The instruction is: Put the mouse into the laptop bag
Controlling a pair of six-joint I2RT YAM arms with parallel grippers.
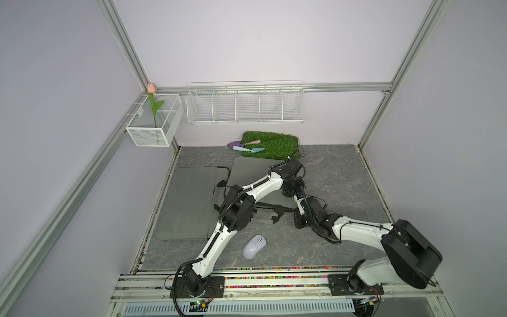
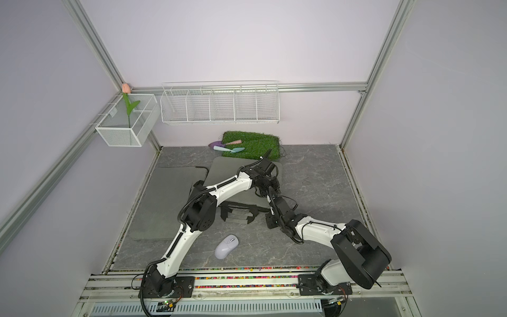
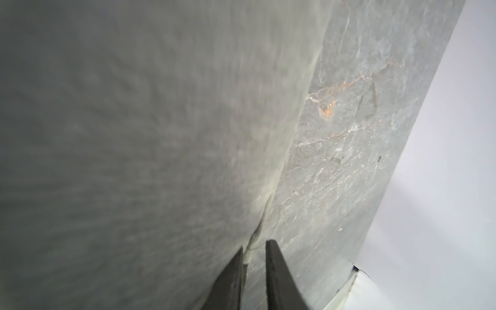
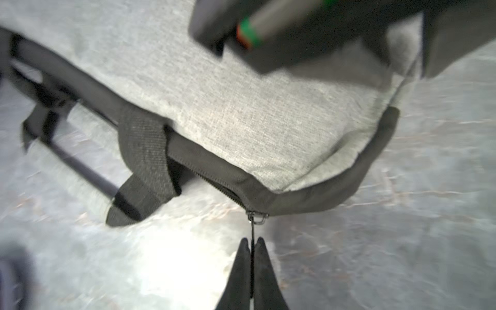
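Note:
The lavender mouse lies on the table in front of the grey laptop bag, which lies flat under my left arm. In the right wrist view the bag's dark zipper runs along its edge, and a thin pull tab hangs from the slider at the corner. My right gripper is shut on that tab. The left gripper is shut at the bag's right edge; whether fabric is pinched there is hard to tell. Both hands sit close together at that corner.
The bag's handle sticks out from the front edge. Another flat grey bag or panel covers the left side. Artificial grass with toy trowels lies behind. Wire baskets hang on the back wall. Table at the right is clear.

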